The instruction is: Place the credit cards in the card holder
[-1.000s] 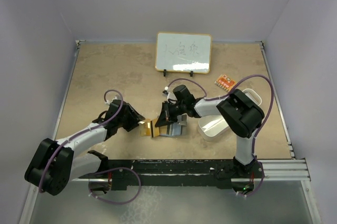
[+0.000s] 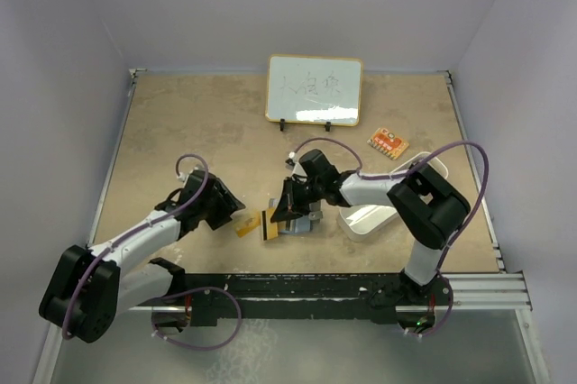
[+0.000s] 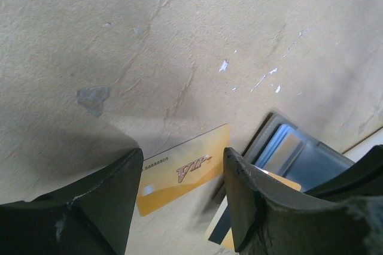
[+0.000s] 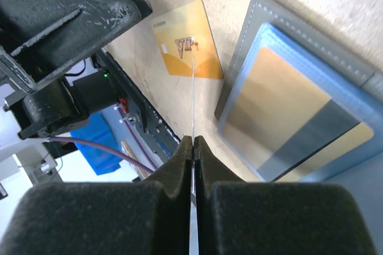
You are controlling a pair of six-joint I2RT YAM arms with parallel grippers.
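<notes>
A gold card (image 3: 188, 168) with VIP lettering lies flat on the table, left of the card holder. My left gripper is open just above it, with that card showing between and below its fingers. A second gold card (image 2: 270, 226) with a dark stripe stands out from my right gripper, which is shut on it. In the right wrist view this card appears edge-on as a thin pale line. The grey-blue card holder (image 4: 245, 66) lies open below and to the right, with a gold striped card (image 4: 278, 99) resting in its left part.
A white basket (image 2: 365, 222) sits at the right, partly under the right arm. An orange packet (image 2: 388, 142) and a whiteboard (image 2: 314, 89) are farther back. The table's left and back-left areas are clear.
The right gripper and its card have shifted right, away from the left gripper, uncovering more of the flat card. My left gripper has drawn back slightly to the left.
</notes>
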